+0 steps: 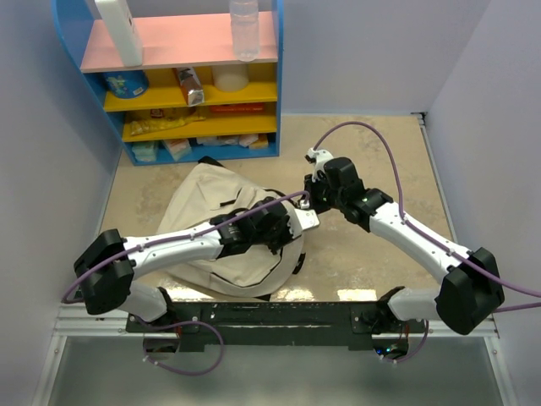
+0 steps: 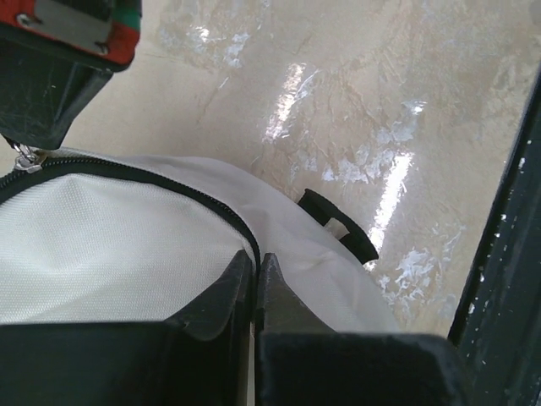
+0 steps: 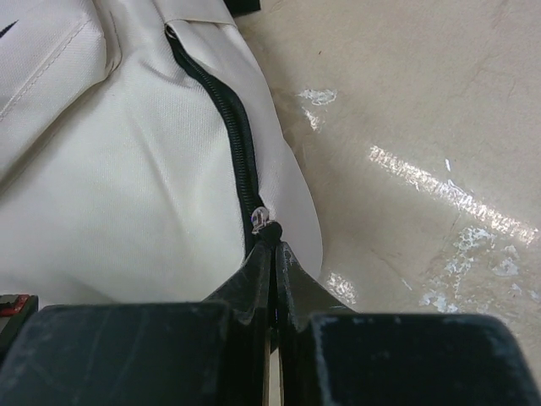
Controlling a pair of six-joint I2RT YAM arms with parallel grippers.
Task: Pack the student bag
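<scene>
A cream-white bag (image 1: 199,199) with black trim lies on the floor, left of centre in the top view. My left gripper is shut on the black zipper edge (image 2: 190,193) at the bag's rim. The right gripper is farther along the zipper (image 3: 232,127), its fingertips closed around the slider's small black pull tab. The silver zipper slider (image 3: 260,218) shows just beyond those tips. In the top view, the left arm covers part of the bag and its zipper; what is inside cannot be seen.
A blue shelf unit (image 1: 279,101) with yellow and pink boards stands at the back left. It holds a clear bottle (image 1: 245,30), a white carton (image 1: 121,32), a blue tub (image 1: 127,83) and several packets. Bare floor (image 1: 372,245) lies to the right of the bag.
</scene>
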